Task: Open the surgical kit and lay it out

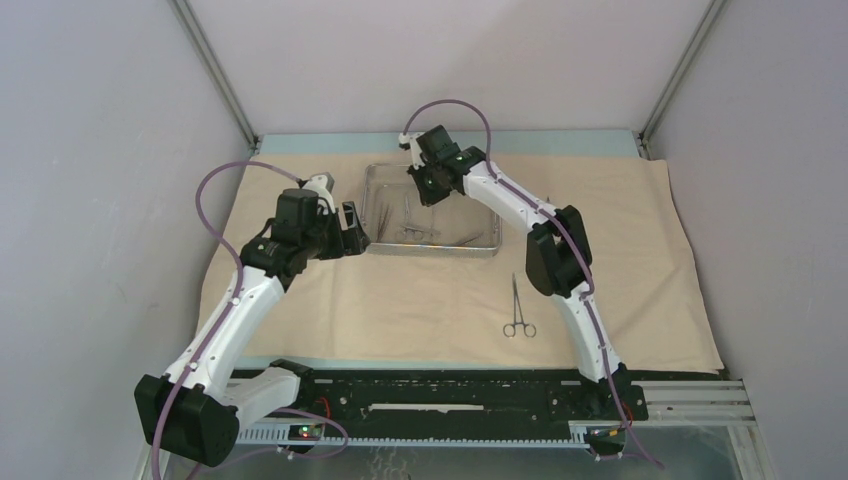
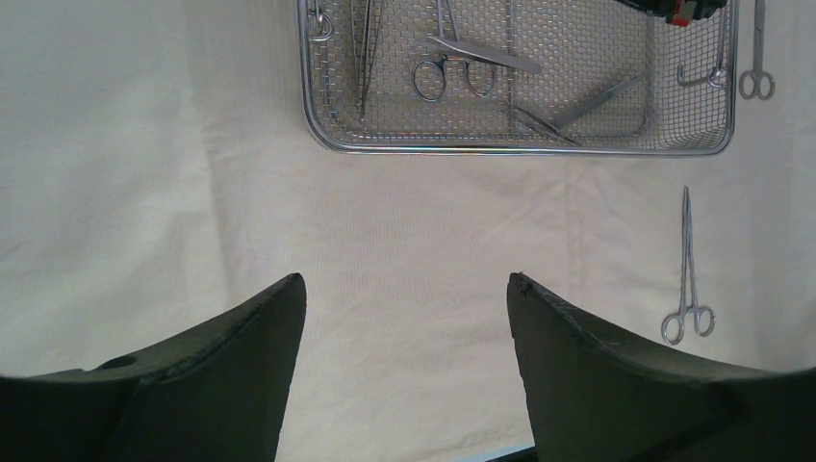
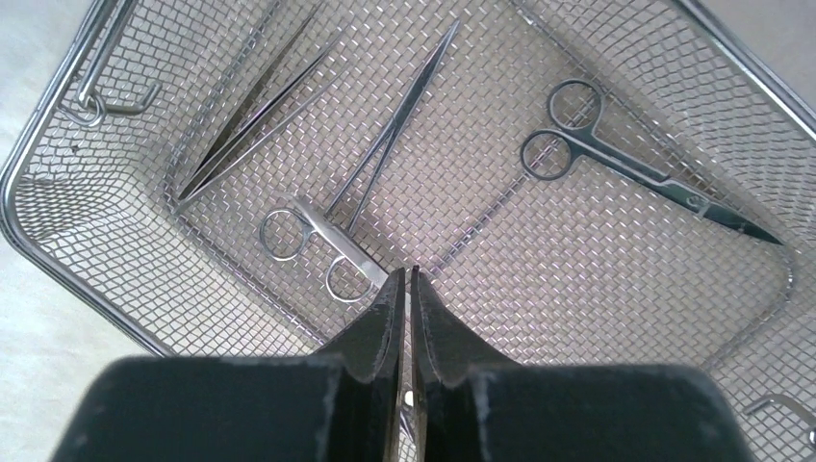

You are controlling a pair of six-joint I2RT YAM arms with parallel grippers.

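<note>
The wire tray (image 1: pixel 432 250) stands open on the cloth. My right gripper is over it, its fingers close together with a narrow gap; no held tool shows. A flat silver instrument lies across the finger rings of a long tool (image 3: pixel 281 234) in the tray; in the right wrist view, my fingers hide its far end. Also inside are slim forceps (image 3: pixel 245 135), scissors (image 3: pixel 630 168) and, near the front wall, another forceps-like tool (image 2: pixel 577 111). My left gripper is open and empty, in front of the tray's left end.
A ringed clamp (image 1: pixel 517 312) lies on the cloth (image 1: pixel 430 310) right of centre. Another ringed tool (image 2: pixel 758 58) is just beyond the tray's right end. Bare cloth stretches in front of the tray and along the far right.
</note>
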